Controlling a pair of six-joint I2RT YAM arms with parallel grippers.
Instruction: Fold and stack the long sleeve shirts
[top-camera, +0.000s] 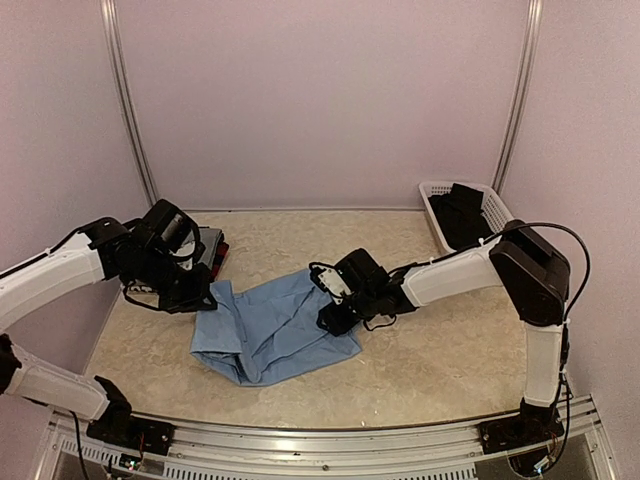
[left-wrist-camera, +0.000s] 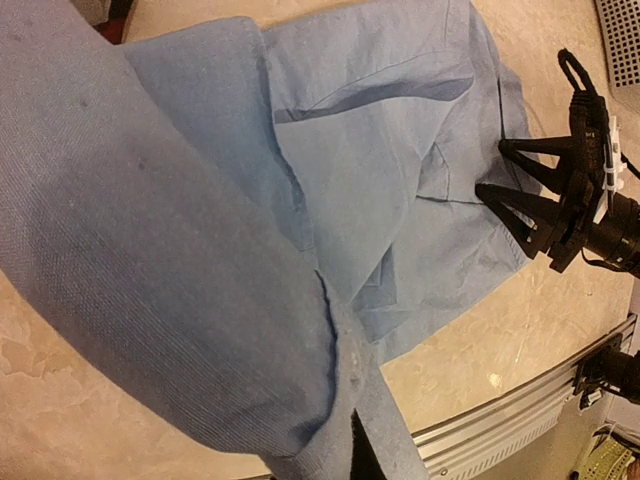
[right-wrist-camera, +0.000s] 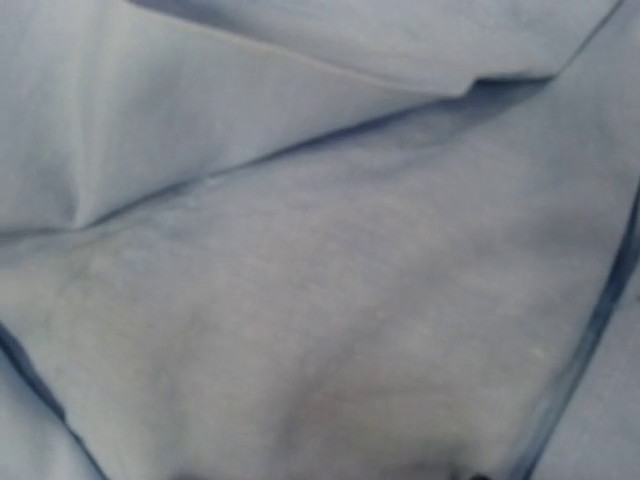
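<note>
A light blue shirt (top-camera: 285, 325) lies partly folded on the table, its left part lifted. My left gripper (top-camera: 207, 300) is shut on the shirt's cloth at the left, and a broad fold hangs from its fingers (left-wrist-camera: 368, 455) in the left wrist view. Over the shirt's right part, my right gripper (top-camera: 328, 320) points down with its fingers (left-wrist-camera: 520, 148) spread apart against the cloth. Only blue cloth (right-wrist-camera: 330, 280) with creases fills the right wrist view. The stack of folded grey and dark shirts (top-camera: 211, 245) is mostly behind the left arm.
At the back right stands a white basket (top-camera: 432, 190) with black cloth (top-camera: 460, 215) in it. Bare table (top-camera: 440, 370) shows at the front right and along the back middle. A metal rail (top-camera: 330, 440) runs along the front edge.
</note>
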